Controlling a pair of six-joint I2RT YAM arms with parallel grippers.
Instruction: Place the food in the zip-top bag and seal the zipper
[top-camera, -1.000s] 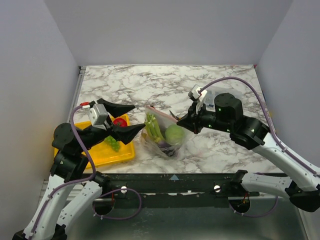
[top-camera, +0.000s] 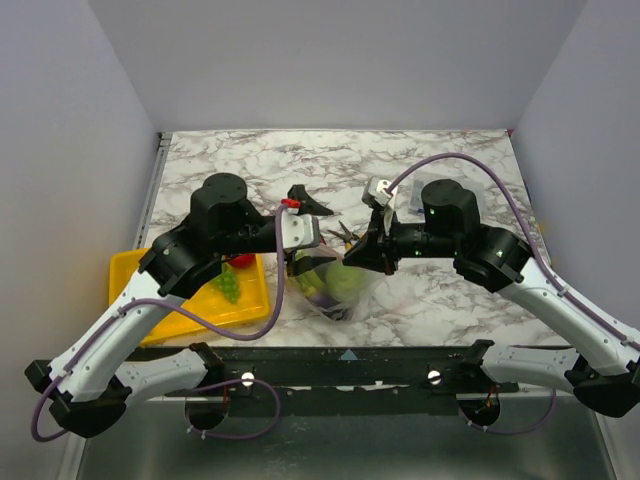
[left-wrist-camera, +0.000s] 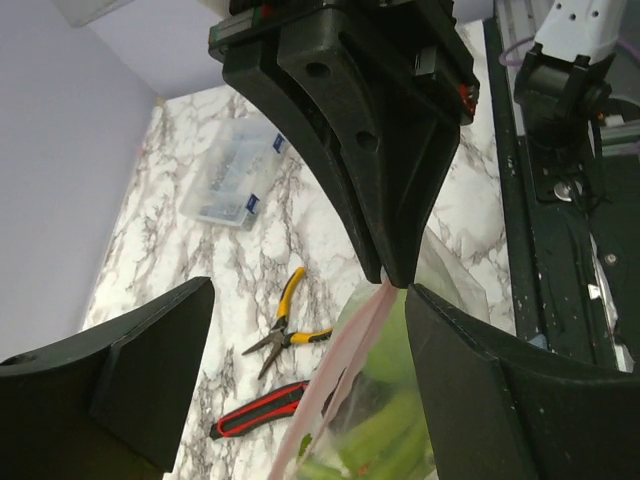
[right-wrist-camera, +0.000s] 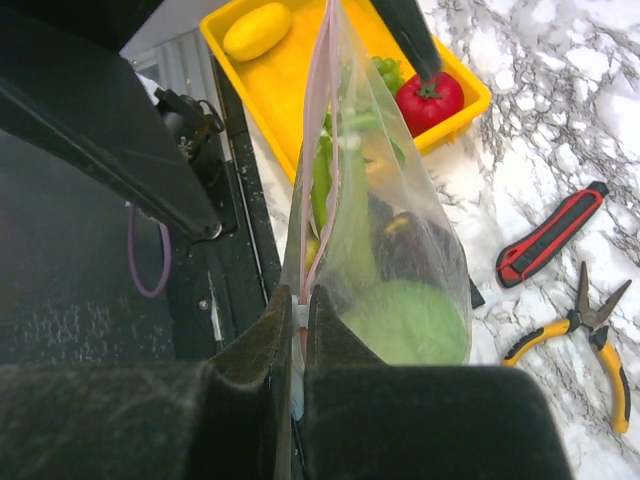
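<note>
A clear zip top bag (top-camera: 337, 308) with a pinkish zipper strip stands upright on the marble table. Inside it, a round green item (right-wrist-camera: 410, 325), a dark purple item (right-wrist-camera: 415, 248) and long green vegetables (left-wrist-camera: 385, 435) show through the plastic. My right gripper is shut on the zipper strip at one end of the bag's mouth. My left gripper (top-camera: 322, 235) stands open over the other end; in the left wrist view the strip (left-wrist-camera: 322, 385) runs up between its wide-apart fingers (left-wrist-camera: 165, 370), with a gap on either side.
A yellow tray (right-wrist-camera: 470, 105) at the left holds a tomato (right-wrist-camera: 430, 102), green grapes (top-camera: 228, 284) and a yellow item (right-wrist-camera: 257, 32). Behind the bag lie pliers (right-wrist-camera: 590, 325) and a red-black cutter (right-wrist-camera: 550, 235). A clear case (left-wrist-camera: 235, 170) sits at the right. The back table is free.
My left gripper has moved right, from above the tray to over the bag's left part, staying open. The right gripper has barely moved and keeps the bag's edge.
</note>
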